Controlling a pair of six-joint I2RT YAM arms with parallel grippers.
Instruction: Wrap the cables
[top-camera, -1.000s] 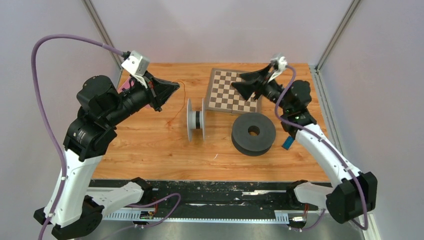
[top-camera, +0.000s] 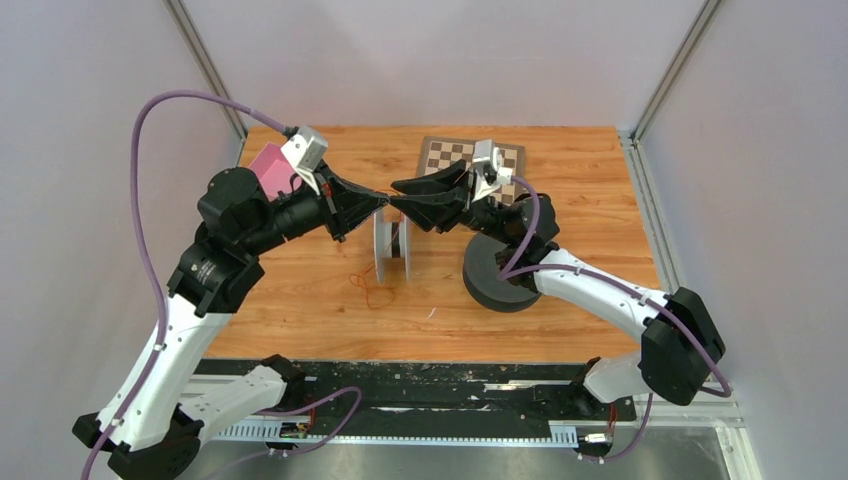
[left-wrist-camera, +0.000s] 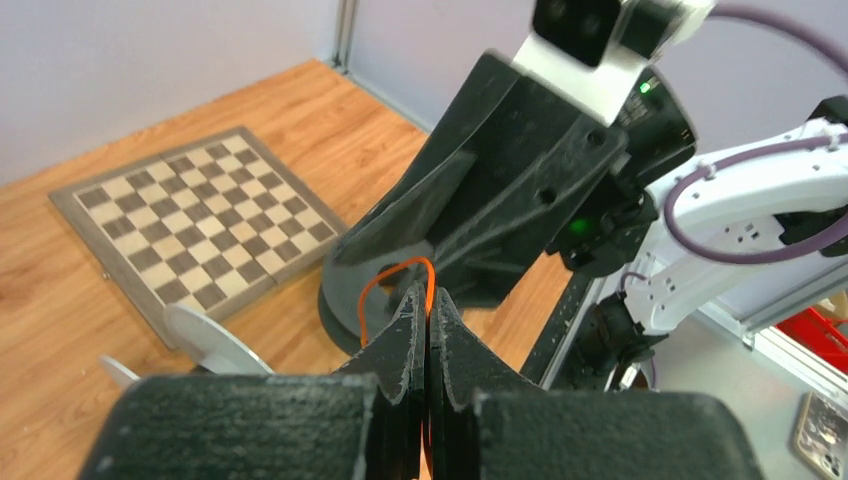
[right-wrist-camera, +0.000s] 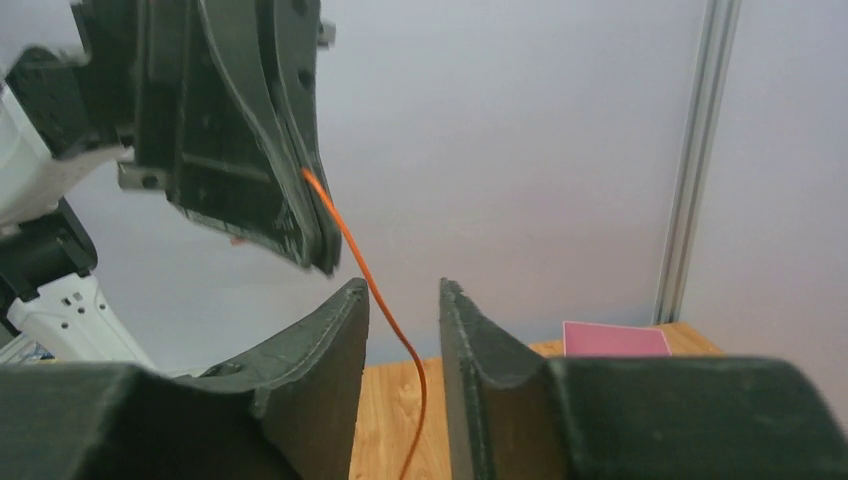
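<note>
A thin orange cable (left-wrist-camera: 431, 275) comes out between the fingertips of my left gripper, which is shut on it. In the right wrist view the cable (right-wrist-camera: 421, 385) slants down from the left gripper and passes through the gap of my right gripper. Those right fingers stand partly open, on either side of the cable. From above, both grippers' tips meet over the pale spool (top-camera: 380, 255), which stands on its flanges' rims. A loose loop of cable (top-camera: 370, 303) lies on the wood left of the spool.
A thick dark grey disc (top-camera: 500, 292) lies under the right arm. Behind it is a chessboard (top-camera: 438, 152), and a pink box (top-camera: 268, 165) sits at the back left. The front of the wooden table (top-camera: 450, 335) is mostly clear.
My right gripper has swung left from over the chessboard to the left gripper's tips, its fingers spread less now. The left gripper has shifted right and slightly toward the front, carrying the cable.
</note>
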